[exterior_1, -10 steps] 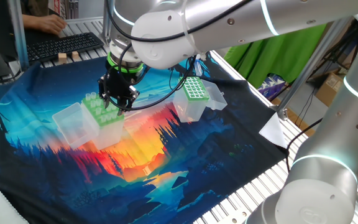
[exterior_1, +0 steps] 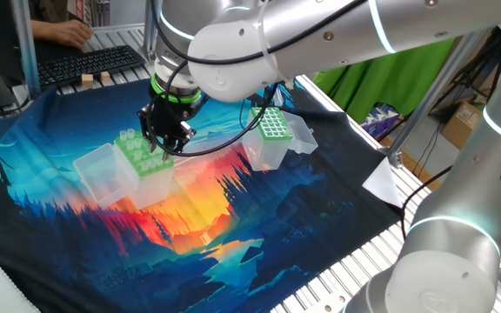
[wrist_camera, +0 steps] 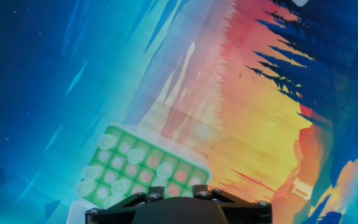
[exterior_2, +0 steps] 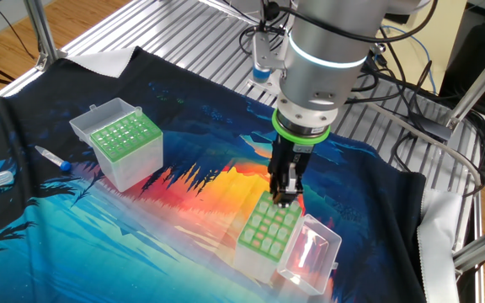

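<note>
My gripper hangs over a clear tip box with a green rack (exterior_2: 269,225). In the wrist view its two black fingertips stand part open, a gap between them and nothing visible in it. Several translucent tips poke up from that rack (wrist_camera: 143,169), and other holes look empty. In exterior view 1 the gripper (exterior_1: 169,139) partly covers the rack's (exterior_1: 139,155) far edge. The box's clear lid (exterior_2: 311,255) is folded open beside it. Whether the fingertips touch any tip cannot be made out.
A second clear box with a green rack (exterior_2: 126,139) stands apart, its lid (exterior_1: 300,132) open. A blue-capped pen (exterior_2: 53,158) lies beyond it. Bare printed cloth (exterior_1: 207,269) covers the table between and around the boxes. A keyboard (exterior_1: 90,65) and a person's hand (exterior_1: 68,33) are at the edge.
The upper arm links and their cable have shifted slightly right over the last second. The gripper has hardly moved, and both boxes are where they were.
</note>
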